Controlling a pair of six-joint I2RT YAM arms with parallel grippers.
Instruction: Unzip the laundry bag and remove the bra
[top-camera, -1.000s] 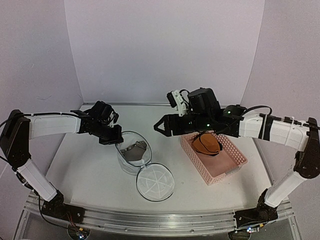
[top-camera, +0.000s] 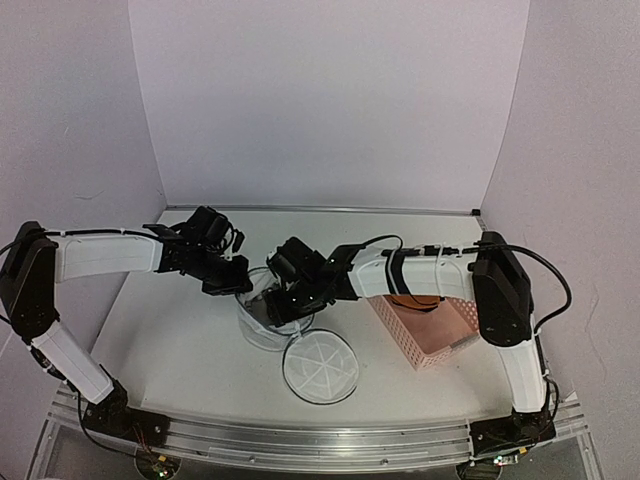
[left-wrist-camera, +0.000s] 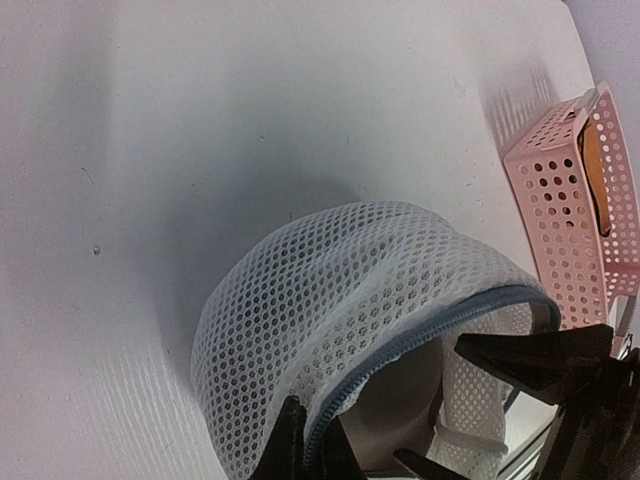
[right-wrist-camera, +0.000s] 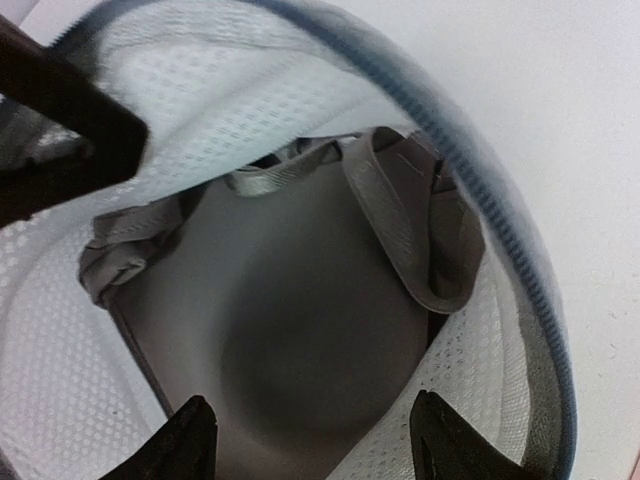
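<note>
The white mesh laundry bag (top-camera: 262, 338) stands unzipped on the table, its round lid (top-camera: 320, 368) folded down toward the front. Inside lies a grey bra (right-wrist-camera: 290, 300), its straps bunched near the far wall in the right wrist view. My left gripper (top-camera: 243, 287) is shut on the bag's zipper rim (left-wrist-camera: 392, 345), which passes between its fingertips in the left wrist view. Over the bag's opening, the right gripper points down with its fingers apart, above the bra and with nothing between them. From above, the right arm hides most of the opening.
To the right, a pink basket (top-camera: 455, 350) holds an orange-brown item (top-camera: 415, 301), under the right forearm. Another dark finger (right-wrist-camera: 70, 130), from the left gripper, reaches close by in the right wrist view. The table's left and back parts are clear.
From beside the basket, my right gripper has moved left and down into the bag's opening. Bag and lid have shifted slightly to the right; the left gripper has moved a little with the rim.
</note>
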